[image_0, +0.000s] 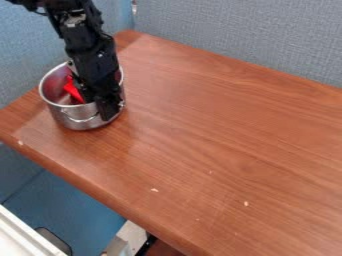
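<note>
A steel pot (79, 114) with wire handles stands on the wooden table near its left edge. A red object (72, 90) lies inside it, on the left side. My black gripper (110, 106) reaches down at the pot's right side, its tip low by the rim. Whether it is open or shut, and what is between its fingers, is hidden.
The wooden table (227, 150) is bare to the right and front. Grey-blue partition walls (241, 30) border it at the back and left. A white frame (27, 240) sits below the left edge.
</note>
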